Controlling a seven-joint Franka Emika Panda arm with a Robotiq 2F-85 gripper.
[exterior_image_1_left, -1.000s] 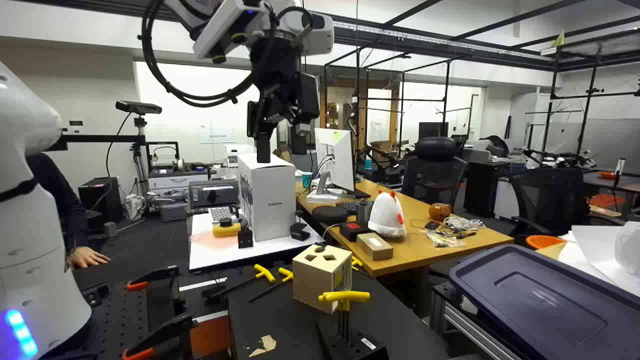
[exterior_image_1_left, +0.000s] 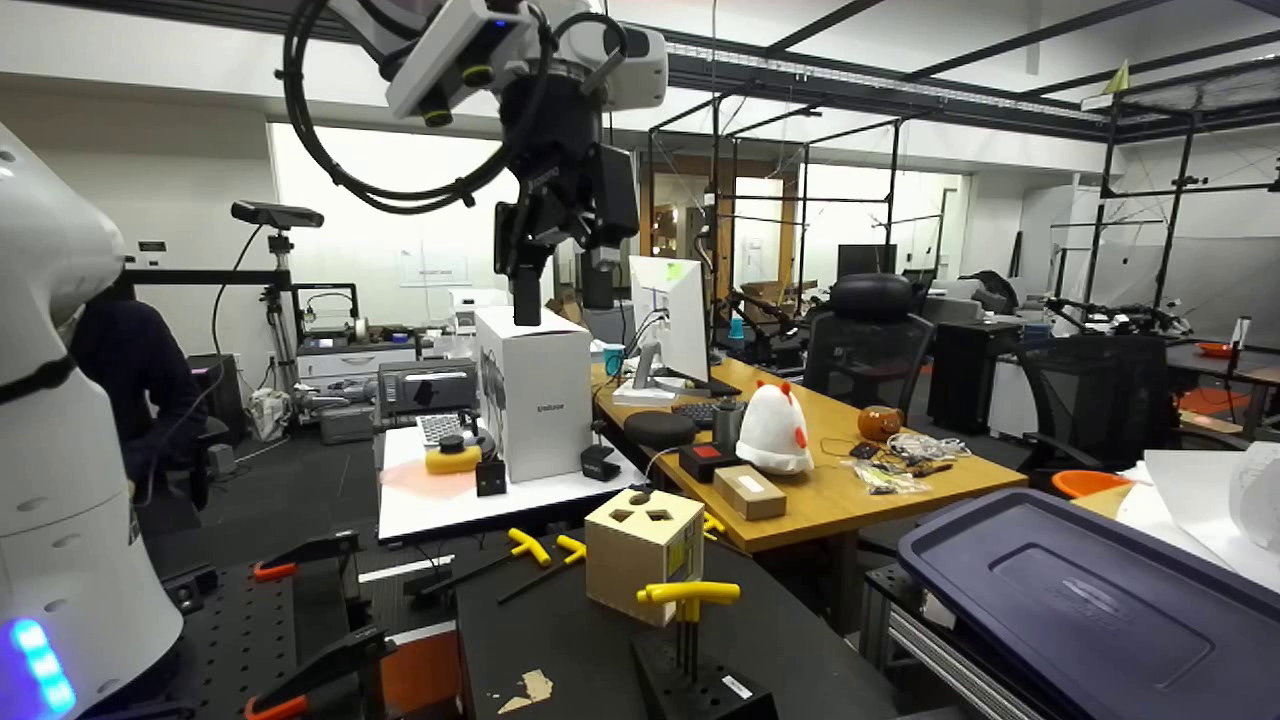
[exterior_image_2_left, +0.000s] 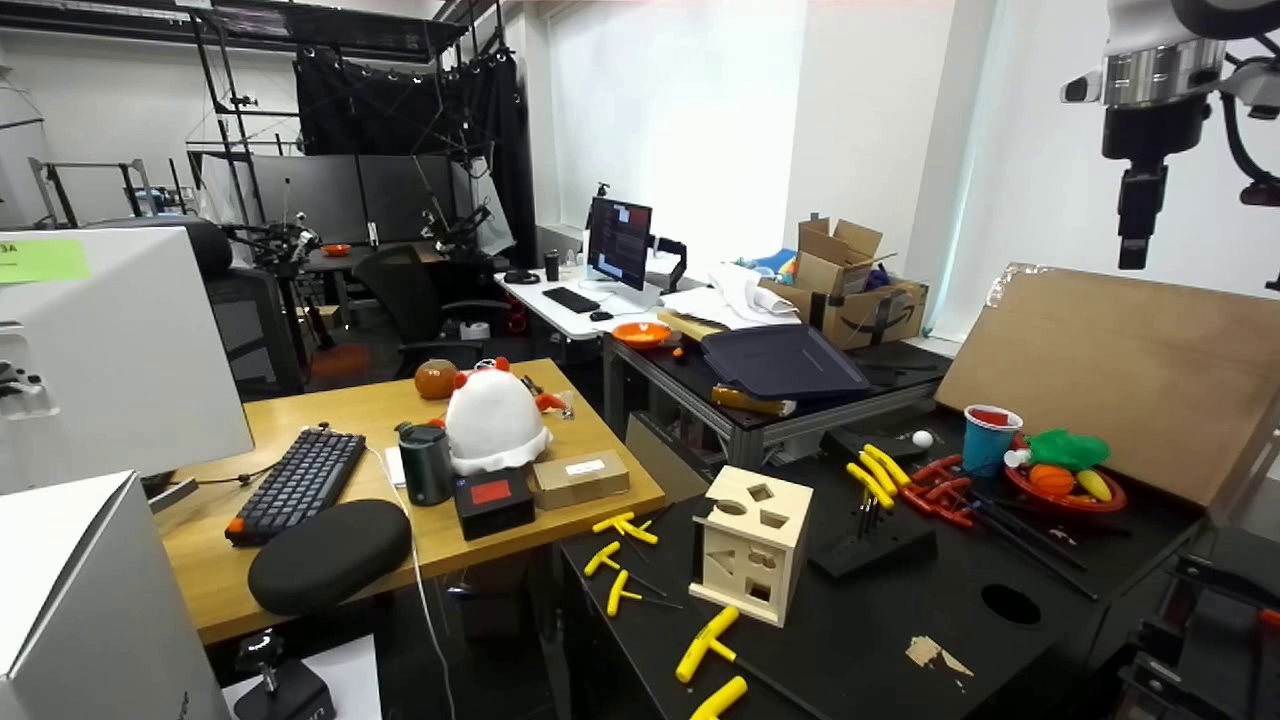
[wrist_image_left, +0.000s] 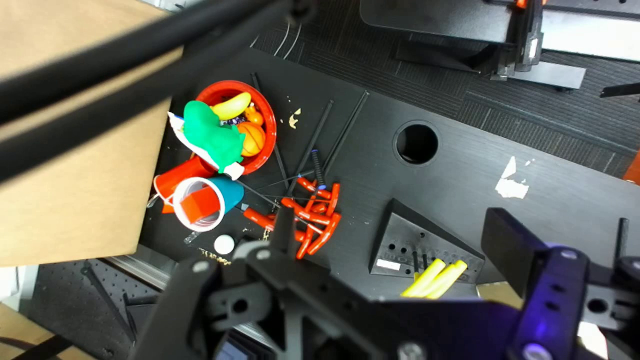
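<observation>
High over the black table, my gripper (exterior_image_1_left: 561, 306) stands open, its two fingers well apart with nothing between them. Below lies a black hex-key stand (wrist_image_left: 414, 252) holding yellow-handled keys (wrist_image_left: 435, 279). The wooden shape-sorter box (exterior_image_2_left: 756, 546) rests on the table beside that stand. A red bowl (wrist_image_left: 268, 144) holds toy fruit and a green toy (wrist_image_left: 207, 135). Next to the bowl is a blue cup (wrist_image_left: 231, 191) with a red block (wrist_image_left: 201, 205) inside. Several red-handled keys (wrist_image_left: 309, 219) are heaped near the cup, and a white ball (wrist_image_left: 223, 244) sits close by.
A cardboard panel (exterior_image_2_left: 1116, 372) leans behind the bowl. The table has a round hole (wrist_image_left: 417, 144) and a torn paper scrap (wrist_image_left: 511, 187). Loose yellow keys (exterior_image_2_left: 708, 642) lie near one edge. Bare table surrounds the hole.
The arm and gripper have not moved. At the left, the person in dark clothing has shifted, and their hand is now out of sight.
</observation>
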